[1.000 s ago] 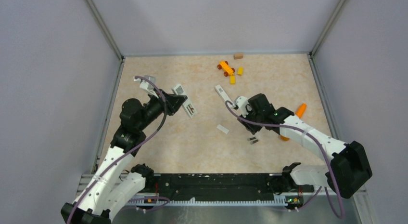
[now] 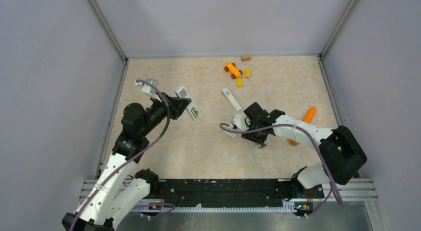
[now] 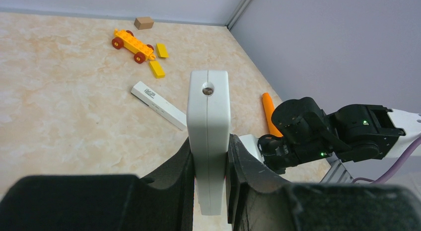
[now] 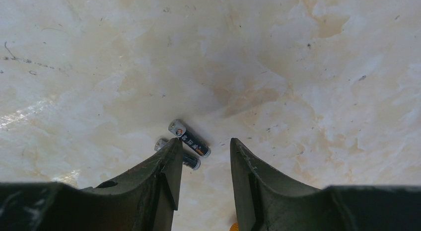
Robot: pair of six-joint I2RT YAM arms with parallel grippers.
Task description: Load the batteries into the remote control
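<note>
The white remote control (image 2: 194, 112) is held off the table at left, with my left gripper (image 2: 186, 103) shut on it; its battery bay faces up in the top view. Seen in the left wrist view, the remote (image 3: 208, 141) stands edge-on between the dark fingers. My right gripper is partly open above two dark batteries with silver ends. One battery (image 4: 192, 141) shows in the gap between the fingertips, apparently below them. The other battery (image 4: 190, 161) is partly hidden behind the left-hand finger (image 4: 166, 179).
A small white piece (image 2: 230, 133) lies just left of the right gripper. Behind it is a white box (image 2: 231, 99). An orange toy car (image 2: 233, 71), yellow blocks (image 2: 240, 82) and a brown block (image 2: 245, 57) sit far back. An orange stick (image 2: 310, 115) lies at right.
My right gripper has moved left and toward the front, over the batteries, covering most of them in the top view. The left arm and remote have shifted only slightly.
</note>
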